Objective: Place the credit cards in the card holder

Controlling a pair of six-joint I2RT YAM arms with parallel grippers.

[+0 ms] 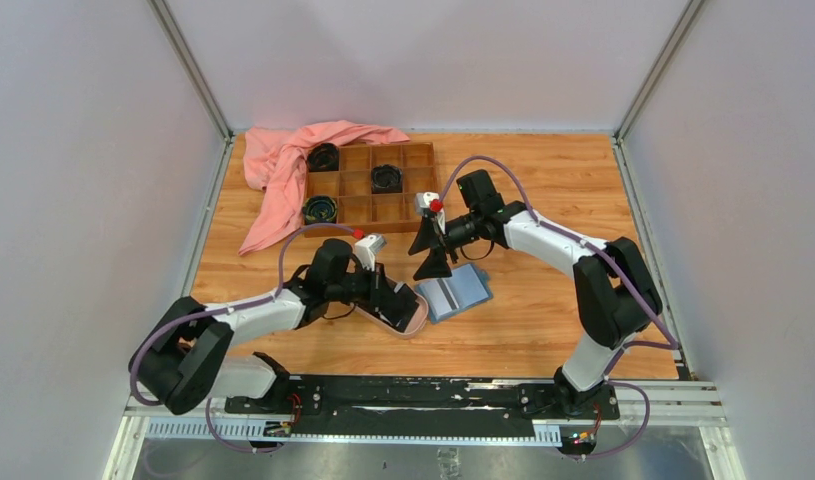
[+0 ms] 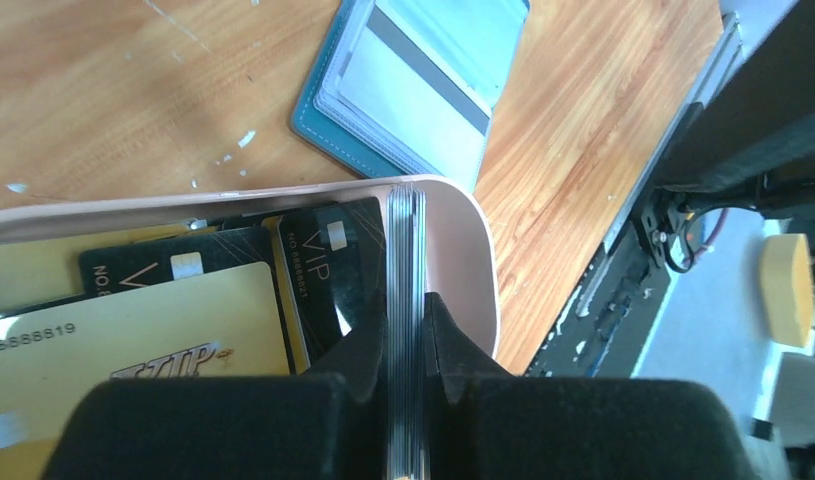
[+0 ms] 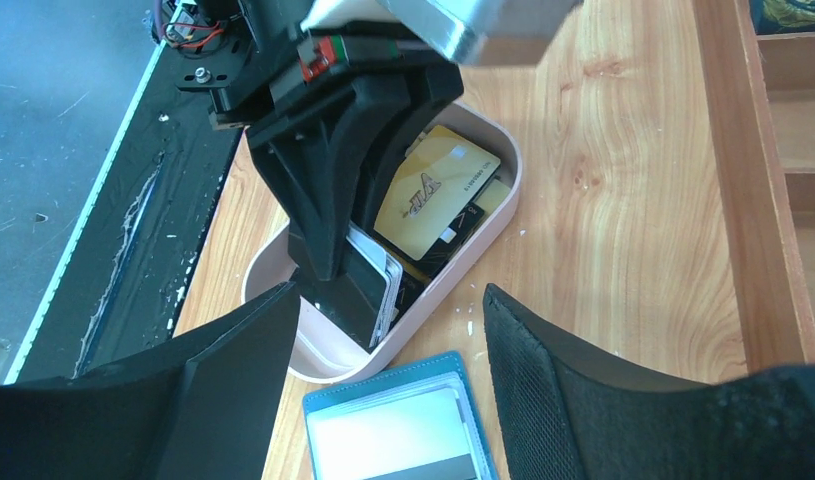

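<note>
A pink oval container (image 2: 461,240) holds gold cards (image 2: 133,320) and black VIP cards (image 2: 173,262). My left gripper is shut on a stack of cards (image 2: 405,240), seen edge-on at the container's end. The blue card holder lies open on the table beside the container, also visible below it in the right wrist view. My right gripper stands open above the card holder, nothing between its fingers.
A wooden compartment tray (image 1: 388,210) with black round items sits at the back, a pink cloth (image 1: 273,180) beside it. The table's right part is clear.
</note>
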